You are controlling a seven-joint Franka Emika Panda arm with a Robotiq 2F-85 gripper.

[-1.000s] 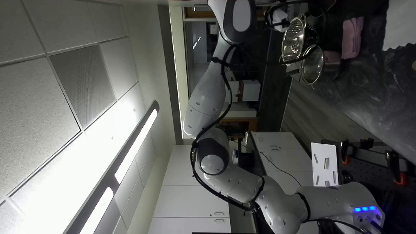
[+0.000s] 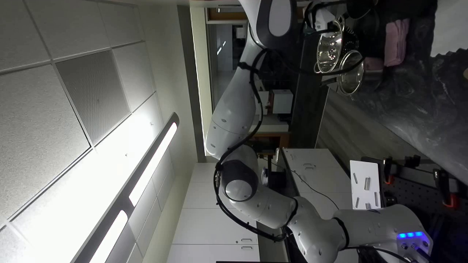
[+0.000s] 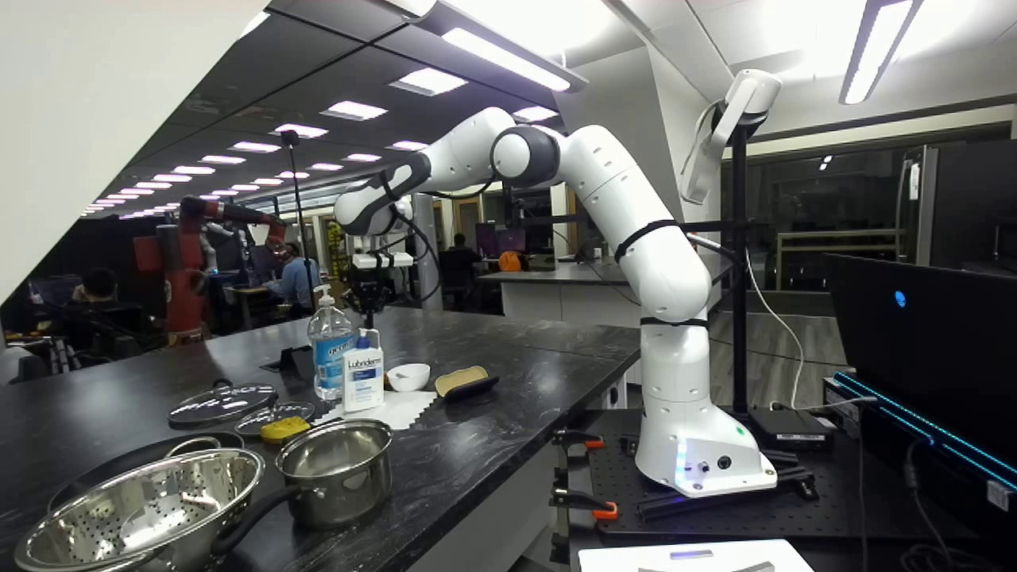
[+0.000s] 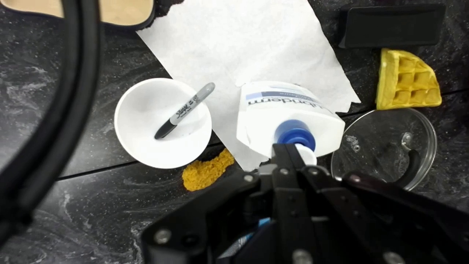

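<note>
Seen from the wrist, my gripper is shut, its dark fingers together with nothing showing between them. The fingertips overlap the blue collar and white pump head of a Lubriderm lotion bottle (image 4: 259, 116); whether they touch it I cannot tell. In exterior view 2 the gripper (image 3: 369, 310) hangs close above or behind that lotion bottle (image 3: 363, 376), which stands upright. A white bowl (image 4: 145, 143) holds a grey Sharpie marker (image 4: 187, 109) leaning on its rim. White paper (image 4: 259, 41) lies beside the bowl and by the lotion bottle.
A tall clear bottle with blue liquid (image 3: 330, 351) stands beside the lotion bottle. Around them lie a yellow waffle piece (image 4: 407, 80), a glass lid (image 4: 378, 145), an orange-brown piece (image 4: 206, 171) and a black tray (image 4: 393, 26). A pot (image 3: 338, 477) and colander (image 3: 143, 510) occupy the near counter.
In exterior view 1, turned on its side, the forearm's end and the gripper have shifted slightly to the right, which is lower in the room. The counter items there look unmoved.
</note>
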